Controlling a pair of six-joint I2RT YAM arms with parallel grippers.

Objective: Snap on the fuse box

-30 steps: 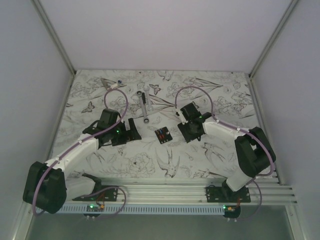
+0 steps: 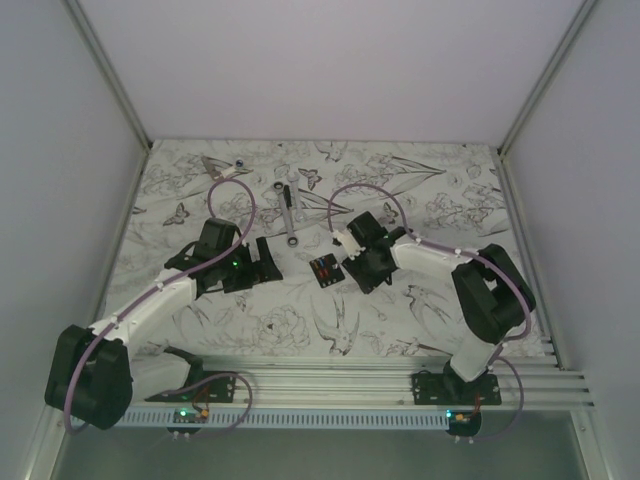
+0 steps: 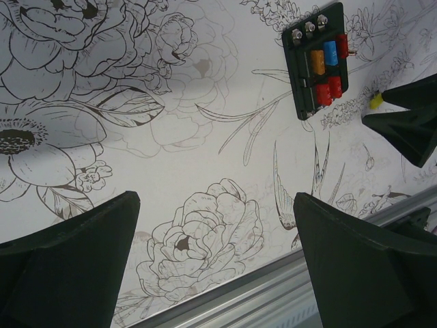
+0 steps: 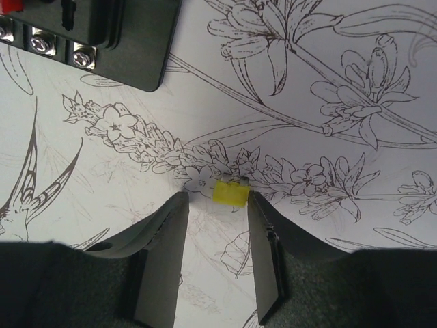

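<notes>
The black fuse box (image 2: 326, 270) lies mid-table, with red, blue and orange fuses and screw terminals; its edge shows top left of the right wrist view (image 4: 130, 48). A small yellow fuse (image 4: 231, 193) lies apart from it on the table. My right gripper is over that fuse, fingers part open on either side of it; I cannot tell whether they touch it. My left gripper (image 2: 262, 260) stands open to the left of the box, nothing between its fingers.
Wrenches (image 2: 285, 212) and other tools lie toward the back. The patterned table is clear around the box; a metal rail (image 2: 330, 363) runs along the front edge.
My right gripper has moved left, toward the fuse box, over the last second. The left arm has stayed still.
</notes>
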